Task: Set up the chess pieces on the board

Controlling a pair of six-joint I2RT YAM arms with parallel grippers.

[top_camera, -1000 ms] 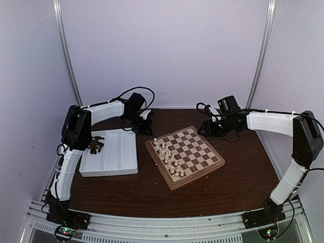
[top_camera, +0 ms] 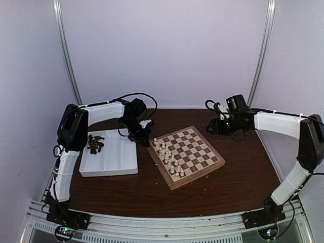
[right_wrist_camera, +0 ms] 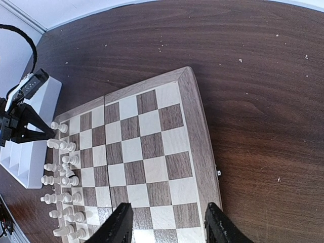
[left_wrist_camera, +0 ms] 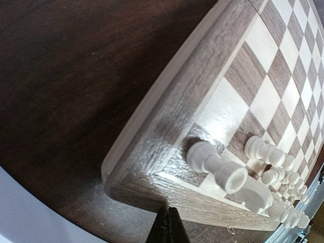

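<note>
The chessboard (top_camera: 197, 152) lies on the table with white pieces (top_camera: 172, 164) standing along its left side. In the left wrist view a white rook (left_wrist_camera: 228, 174) is at the board's corner. My left gripper is shut at that corner's edge, nothing seen between its fingers. Dark pieces (top_camera: 95, 144) lie heaped in the white tray (top_camera: 109, 169). My right gripper hangs over the board's right part, open, with empty squares beneath it.
The tray sits left of the board, close to my left gripper. Bare dark table (right_wrist_camera: 258, 101) lies right of and behind the board, and in front of both.
The left arm has shifted slightly, its gripper now lower by the board's back-left corner. The right arm has moved a little to the right, away from the board.
</note>
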